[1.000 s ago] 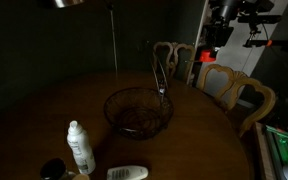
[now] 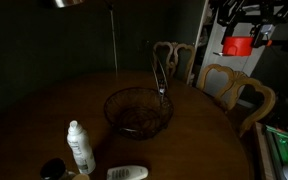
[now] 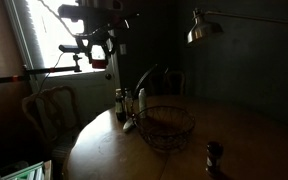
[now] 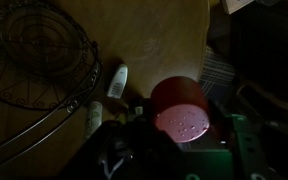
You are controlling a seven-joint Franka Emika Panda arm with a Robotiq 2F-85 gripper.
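High at the right of exterior view 1, my gripper (image 2: 242,32) is shut on a red object (image 2: 237,47). It hangs in the air, well above the table and right of it, in front of the chairs. In the wrist view the red object (image 4: 179,105) looks round, like a cup or lid, with a paler, speckled end face; the fingers around it are mostly lost in the dark. Exterior view 2 shows the same dark red object (image 3: 98,64) under the arm near the window.
A black wire basket (image 2: 138,113) stands on the brown table (image 2: 194,140). Nearer are a white spray bottle (image 2: 81,148), a white bottle lying flat (image 2: 127,173) and a dark jar (image 2: 54,169). Wooden chairs (image 2: 254,100) line the right edge. A lamp (image 3: 204,30) hangs overhead.
Over the last second, my gripper and the red object have moved right and slightly up in exterior view 1, and the object appears larger. Everything on the table has stayed put.
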